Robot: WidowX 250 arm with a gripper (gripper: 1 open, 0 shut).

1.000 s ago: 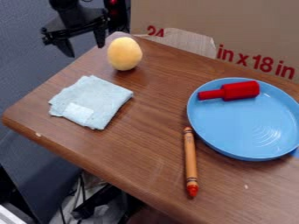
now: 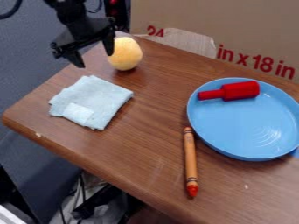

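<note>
My gripper (image 2: 93, 59) is at the upper left, its black fingers pointing down and spread apart, with nothing seen between them. Just right of it a pale yellow rounded object (image 2: 126, 56) rests on the wooden table. A folded light-blue cloth (image 2: 91, 101) lies below the gripper at the left. On the right, a blue plate (image 2: 246, 131) holds a red cylinder with a handle (image 2: 239, 90). An orange crayon (image 2: 191, 162) lies beside the plate.
A cardboard box (image 2: 222, 31) stands along the back. The middle of the table (image 2: 140, 149) and its front are clear; its left edge drops to grey floor.
My gripper has moved down and to the right, closer to the yellow object. The objects on the table look unmoved.
</note>
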